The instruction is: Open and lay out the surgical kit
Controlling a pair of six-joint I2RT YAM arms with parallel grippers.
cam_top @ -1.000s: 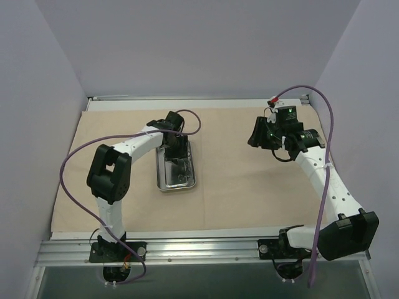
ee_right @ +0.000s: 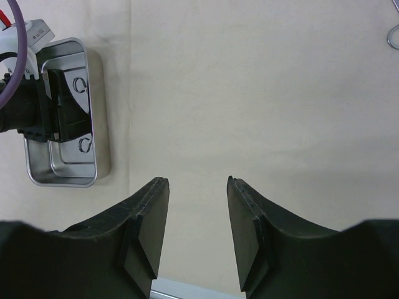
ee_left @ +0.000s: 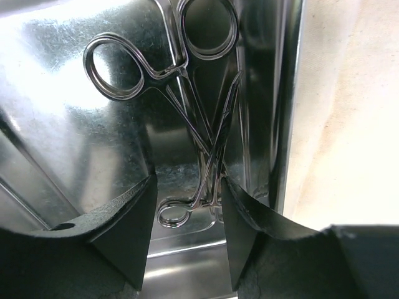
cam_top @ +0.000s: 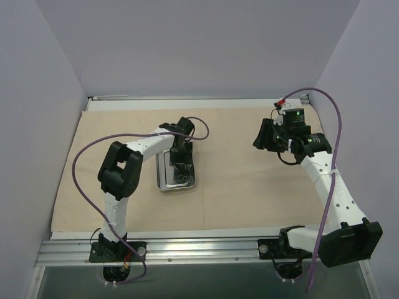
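Inside the steel tray (cam_top: 161, 180) left of centre, steel ring-handled instruments (ee_left: 215, 149) lie crossed over one another against one long wall. Over them is my left gripper, its fingers parted, with the instruments showing beyond and between the fingertips; no grip on them shows. In the right wrist view, handle rings (ee_right: 85, 144) peek out beside the left gripper, which hides the tray's middle. My right gripper hangs over bare cloth on the right side, open and empty. A metal ring (ee_right: 393, 37) of another instrument shows at that view's upper right edge.
Beige cloth (cam_top: 230, 187) covers the table, and its middle between tray and right arm is clear. Purple cables (cam_top: 93, 140) arch above both arms. Grey walls stand at the back and sides.
The left gripper has shifted slightly right and toward the front over the tray. My right gripper moved a little right. The tray has not moved.
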